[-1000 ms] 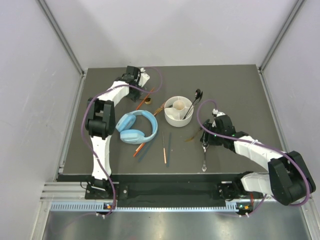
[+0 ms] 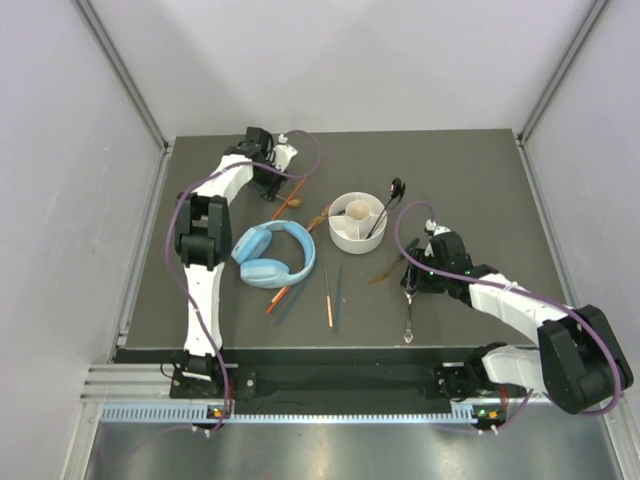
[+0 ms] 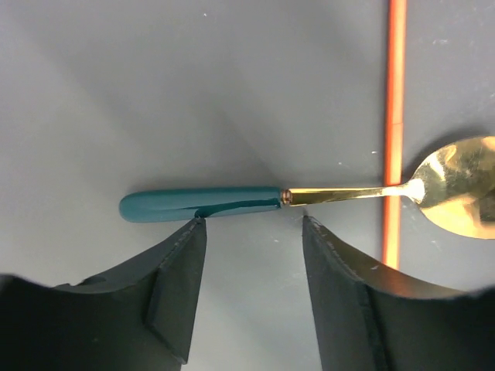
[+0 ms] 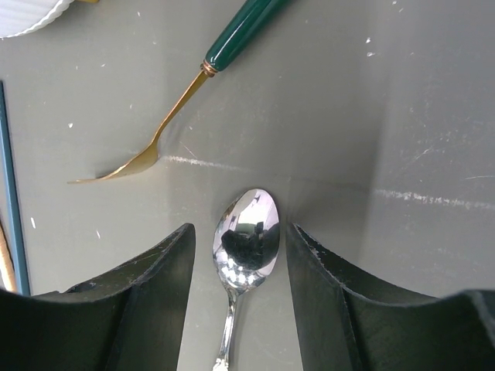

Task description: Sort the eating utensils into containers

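Observation:
A gold spoon (image 3: 456,185) with a teal handle (image 3: 201,202) lies across an orange chopstick (image 3: 394,93) at the back left; my left gripper hovers over it, open, fingertips just below the handle in the left wrist view. My right gripper stands open at a silver spoon (image 4: 244,247). A gold fork (image 4: 139,158) with a green handle lies nearby. A white divided container (image 2: 350,237) in the middle holds upright utensils, including two dark spoons (image 2: 397,188).
Blue headphones (image 2: 270,270) lie left of the container, over or beside orange chopsticks. More slim sticks (image 2: 329,310) lie at the front middle. The back right of the mat is clear.
My left gripper has shifted slightly left since about a second ago, above the gold spoon. The right arm has barely moved.

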